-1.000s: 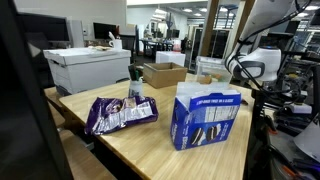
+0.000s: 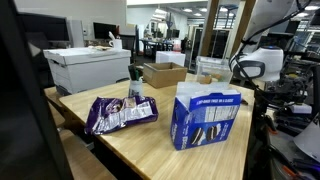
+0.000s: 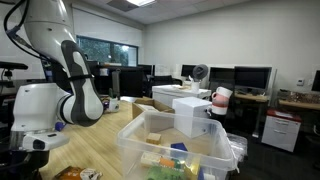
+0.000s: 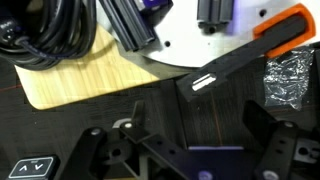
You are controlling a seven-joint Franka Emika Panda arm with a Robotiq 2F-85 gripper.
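Note:
With its fingers spread wide, my gripper shows at the bottom of the wrist view, nothing between them. Below it lies a dark surface, beyond the wooden table's edge [image 4: 60, 88]. An orange-and-black strip-like object [image 4: 245, 55] lies across a pale metal plate [image 4: 180, 45], ahead and to the right of the fingers. A clear crinkled packet [image 4: 288, 80] is near the right edge. In exterior view 1 my arm [image 2: 262, 65] is at the far right, off the table's side; the fingertips cannot be made out there.
On the table stand a blue-and-white cookie box [image 2: 203, 120], a purple snack bag [image 2: 122, 114], a cup holding pens [image 2: 135, 82] and a cardboard box [image 2: 164, 75]. A clear bin [image 3: 180, 130] holds several coloured items. Black cables [image 4: 45, 35] crowd the wrist view's upper left.
The arm at the right of exterior view 1 has shifted slightly. Objects on the table have stayed in place.

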